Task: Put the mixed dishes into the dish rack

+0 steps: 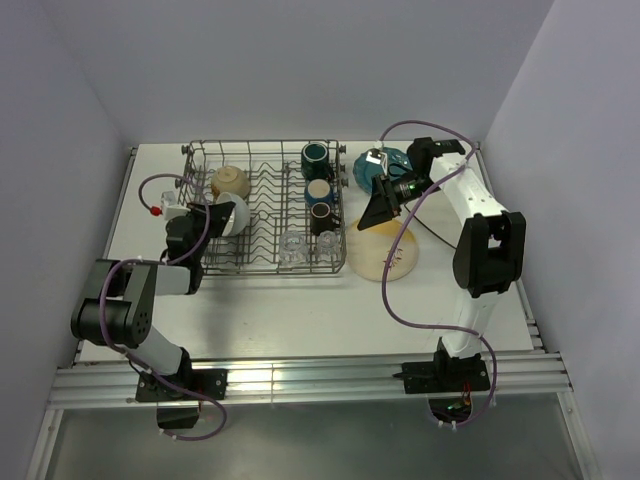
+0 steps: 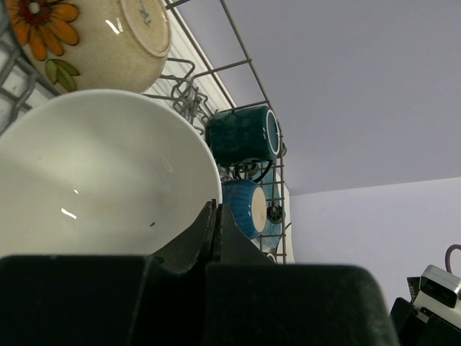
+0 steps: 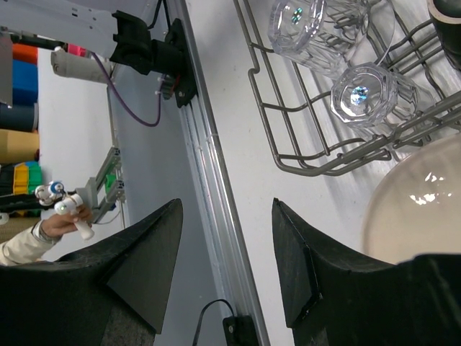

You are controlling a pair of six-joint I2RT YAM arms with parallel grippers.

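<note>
In the top view, the dish rack (image 1: pixel 270 271) stands left of centre. A white bowl (image 2: pixel 108 166) sits tilted at its left end, next to a tan bowl (image 2: pixel 108 43) with an orange flower. My left gripper is shut at the white bowl's rim, which runs to the fingertips; the exact pinch is hard to see. On the right, my right gripper is open with nothing between its fingers, over the side of a cream plate (image 1: pixel 365 250). A teal dish (image 1: pixel 370 170) lies behind that gripper, partly hidden by the arm.
A green mug (image 1: pixel 315 158), a blue cup (image 1: pixel 318 192) and a dark mug (image 1: pixel 322 217) line the rack's right side. Clear glasses (image 1: pixel 293 246) occupy its front right. White table (image 1: pixel 290 320) lies free in front of the rack.
</note>
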